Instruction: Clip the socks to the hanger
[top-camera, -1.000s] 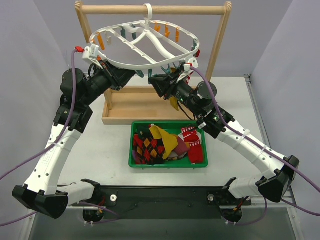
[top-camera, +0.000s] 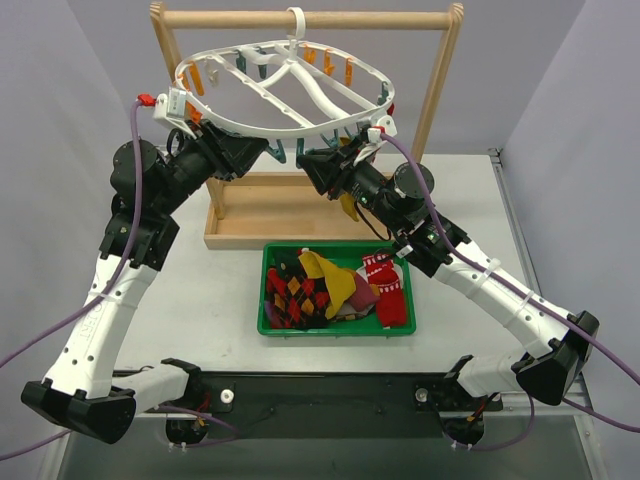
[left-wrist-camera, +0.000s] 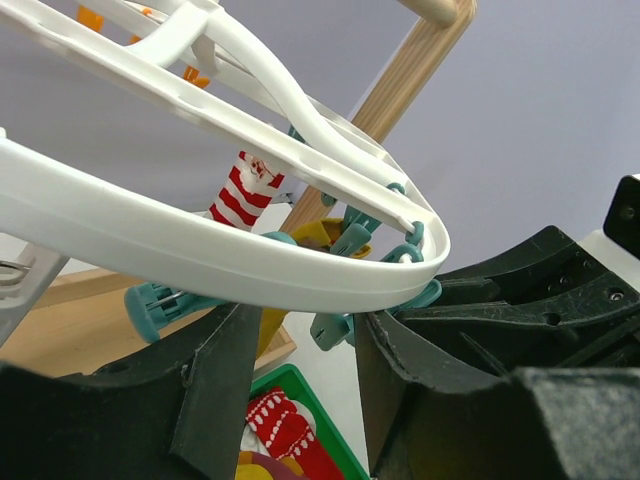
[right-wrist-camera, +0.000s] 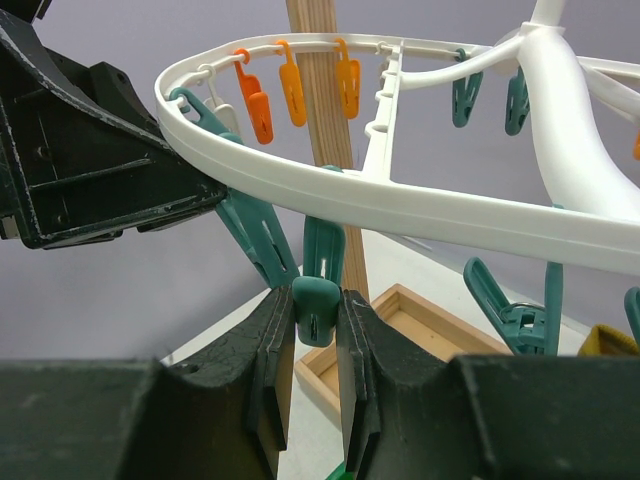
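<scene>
A white round hanger (top-camera: 280, 131) with coloured clips hangs on the wooden frame. My right gripper is shut on a teal clip (right-wrist-camera: 322, 250) at the rim. My left gripper is open just under the rim, beside another teal clip (right-wrist-camera: 250, 230); its fingertips show nothing clearly between them. A red-striped sock (left-wrist-camera: 242, 190) and a yellow sock (top-camera: 349, 206) hang from the hanger. The other socks (top-camera: 335, 282) lie in the green bin (top-camera: 340, 332) below.
The wooden stand (top-camera: 230, 240) with its box-like base stands behind the bin. Both arms crowd the hanger's front rim. Bare white table (top-camera: 470, 210) shows at either side of the bin.
The hanger has turned or shifted slightly left in the top view. My left arm has moved a little left with it; my right arm is nearly unchanged.
</scene>
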